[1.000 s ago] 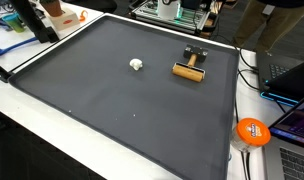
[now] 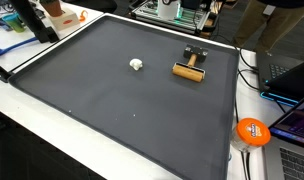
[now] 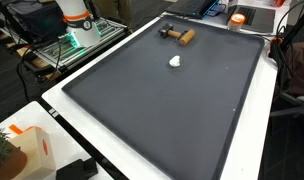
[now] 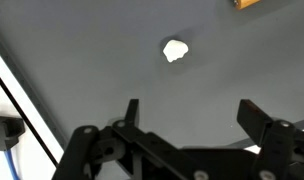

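Note:
A small white lump (image 2: 136,64) lies on the dark grey mat (image 2: 122,110), left of a tool with an orange-brown roller and black end (image 2: 189,72). In the wrist view the white lump (image 4: 175,49) is above the middle, and only part of the orange-brown roller (image 4: 245,3) shows at the top edge. My gripper has its two black fingers wide apart, with bare mat between them. It is open and apart from both objects. Exterior view 2 shows the lump (image 3: 175,61) and the roller (image 3: 180,36) near the mat's far end; the gripper's fingers are not visible there.
An orange-lidded container (image 2: 252,133) stands on the white table beside a laptop (image 2: 292,150). A plant pot (image 3: 6,156) and a black box (image 3: 78,170) sit off the mat's near left corner. Most of the mat is clear.

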